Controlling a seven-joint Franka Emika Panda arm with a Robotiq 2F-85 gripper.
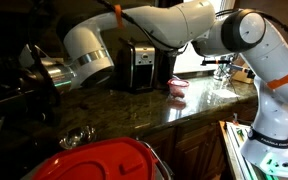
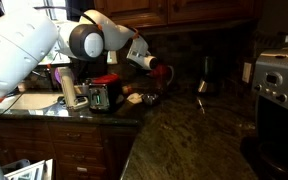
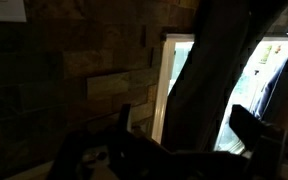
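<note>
At the left of exterior view 1, the arm's end and its gripper [image 1: 34, 62] hang raised above the dark counter, against a dark background. In exterior view 2, the arm's end [image 2: 140, 52] reaches toward the back of the kitchen. Two dark fingers stand wide apart along the bottom of the wrist view, so my gripper looks open. No object shows between them. Beyond lie a dark tiled wall [image 3: 109, 85], a dark curtain [image 3: 206, 75] and bright window panes.
A big red lid or tray [image 1: 99, 160] fills the lower front, with a shiny metal bowl [image 1: 77, 137] behind it. A silver appliance [image 1: 142, 68] and a pink item [image 1: 178, 88] stand farther right. In exterior view 2, the near countertop [image 2: 189, 140] is mostly clear.
</note>
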